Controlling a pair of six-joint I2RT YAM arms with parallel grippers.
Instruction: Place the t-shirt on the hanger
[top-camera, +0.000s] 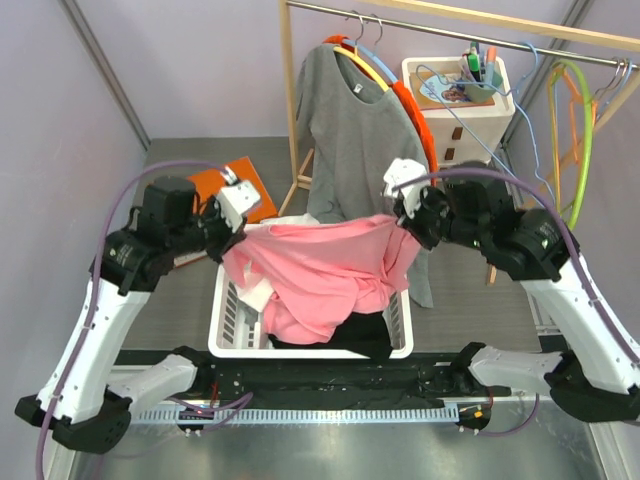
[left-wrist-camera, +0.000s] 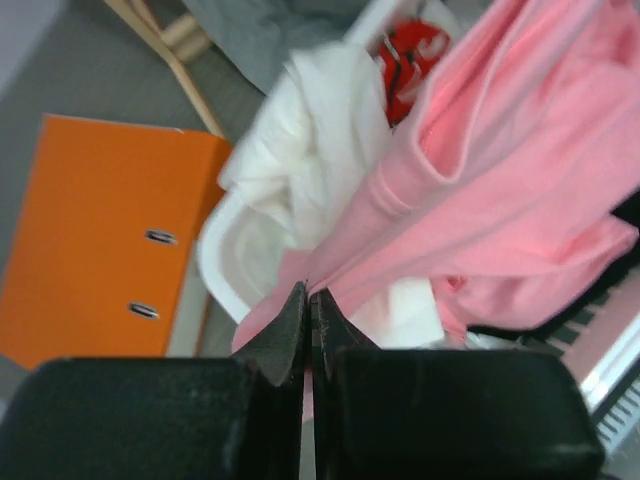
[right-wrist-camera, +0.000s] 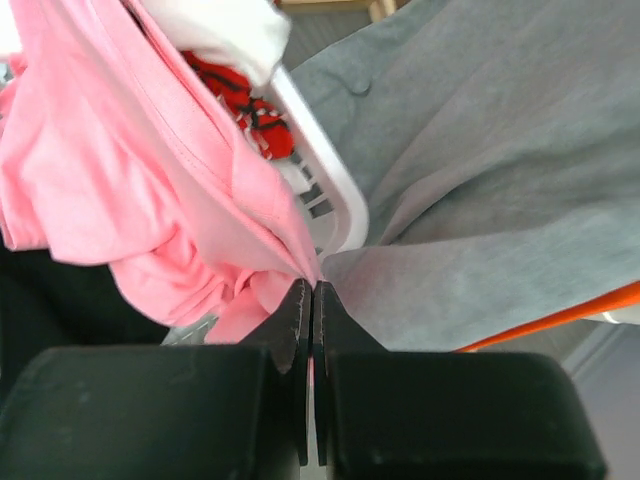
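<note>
A pink t-shirt (top-camera: 320, 270) is stretched up out of the white basket (top-camera: 225, 349) between my grippers. My left gripper (top-camera: 233, 232) is shut on its left end, the fabric (left-wrist-camera: 450, 200) running from the fingertips across the wrist view. My right gripper (top-camera: 408, 225) is shut on the other end, with pink cloth (right-wrist-camera: 230, 190) at its tips. The shirt's lower part rests over white and black clothes in the basket.
A rack holds a grey shirt (top-camera: 345, 150) and orange garment on hangers, plus empty hangers (top-camera: 580, 190) at right. A drawer unit (top-camera: 455, 130) stands behind. An orange binder (left-wrist-camera: 110, 230) lies left of the basket.
</note>
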